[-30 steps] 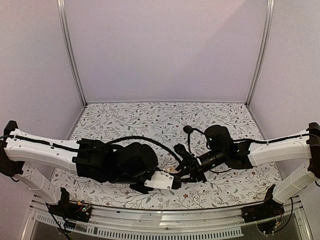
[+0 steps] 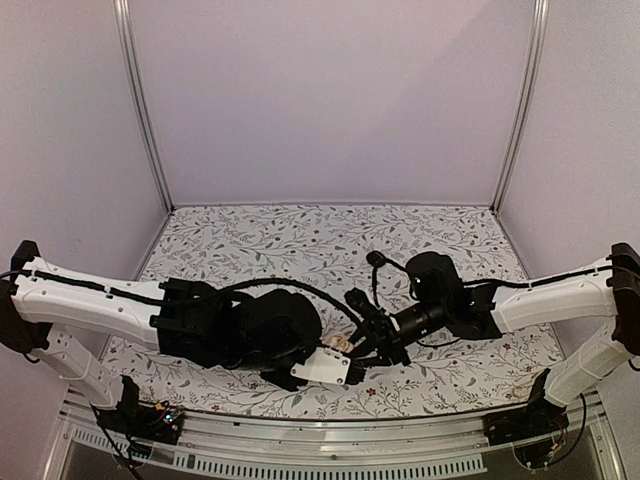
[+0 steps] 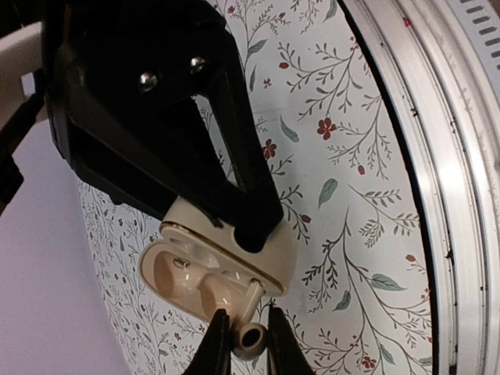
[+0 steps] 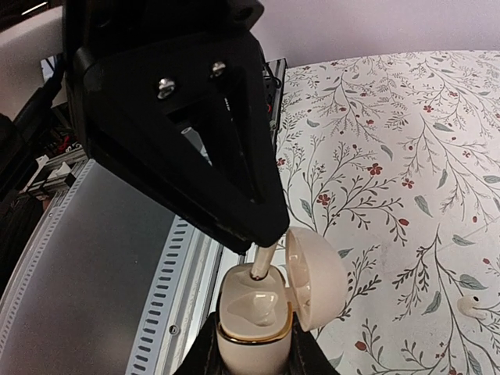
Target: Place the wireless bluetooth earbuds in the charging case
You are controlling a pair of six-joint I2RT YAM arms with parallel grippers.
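Note:
In the middle front of the top view my two grippers meet around the cream charging case (image 2: 338,343). In the right wrist view the case (image 4: 255,320) is open, lid raised, with my right gripper shut on its body. In the left wrist view my left gripper is shut on a cream earbud (image 3: 250,328), whose stem points into the open case (image 3: 176,273) at its hinge side. The right wrist view shows that stem (image 4: 264,258) at the case's top, touching or just inside it; how deep it sits I cannot tell.
The floral mat (image 2: 330,235) is otherwise clear except for a second cream earbud lying on it, most free room lying behind the arms. A metal rail (image 2: 330,425) runs along the front edge; pale walls stand at the back and sides.
Both arms have shifted slightly over the last second, the left one a little downward in the top view. The two grippers remain together around the case.

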